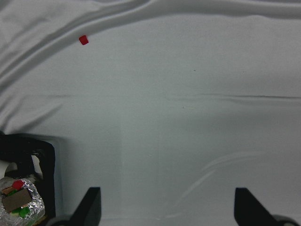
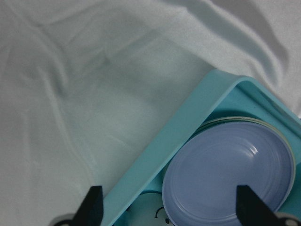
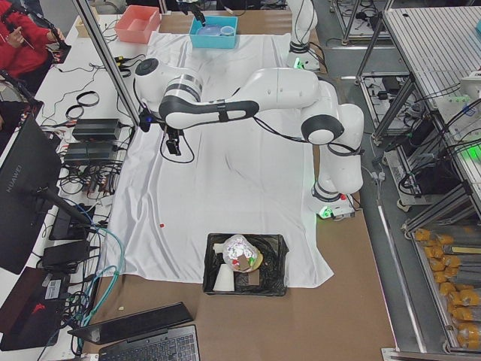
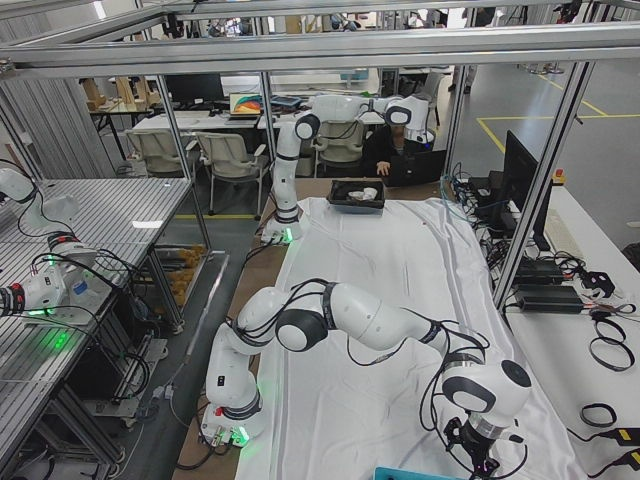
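My left gripper hangs open over the white cloth point(image 1: 188, 132), nothing between its fingers; a small red piece point(image 1: 83, 40) lies on the cloth. A black lined bin point(image 3: 272, 263) holds a foil-wrapped round item point(image 3: 239, 250) with small coloured pieces on it. My right gripper is open above a teal tray point(image 2: 155, 150) holding stacked plates, the top one a blue plate point(image 2: 225, 165), and a partly hidden pale item with a printed face point(image 2: 146, 212).
A salmon container point(image 3: 137, 26) stands at the back left. Monitors, cables and a laptop point(image 3: 146, 342) edge the workspace. The middle of the cloth is clear beneath the arm.
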